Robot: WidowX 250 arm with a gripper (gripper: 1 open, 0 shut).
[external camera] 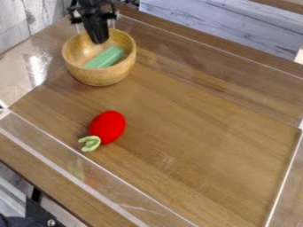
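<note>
A round wooden bowl (99,73) sits at the upper left of the table, holding a light green piece (109,56). Over the bowl's back part hangs my dark gripper (99,34), its tip small in the view and looking shut, with nothing visible between its fingers. A red vegetable with a pale green stem (105,128) lies nearer the front, below the bowl.
The wooden tabletop (207,133) is bare across the middle and right. Pale boards stand behind its left and back edges. The table's edge runs diagonally along the lower left.
</note>
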